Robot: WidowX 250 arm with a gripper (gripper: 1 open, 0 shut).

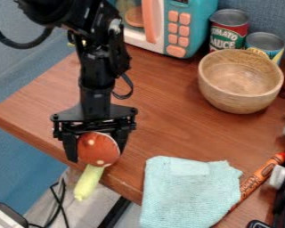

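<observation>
My black gripper (95, 141) hangs low over the front left edge of the wooden table, around a round red toy with pale spots (100, 150), perhaps a mushroom or pizza piece. Its fingers are at either side of the red toy; whether they press on it is hard to tell. The pale yellow stem of the red toy (88, 181) hangs just below it at the table edge.
A wooden bowl (240, 93) sits right of centre, with two cans (228, 31) behind it and a toy microwave (169, 27) at the back. A light blue cloth (188, 191) lies front right, beside an orange crayon (264, 175). The middle is clear.
</observation>
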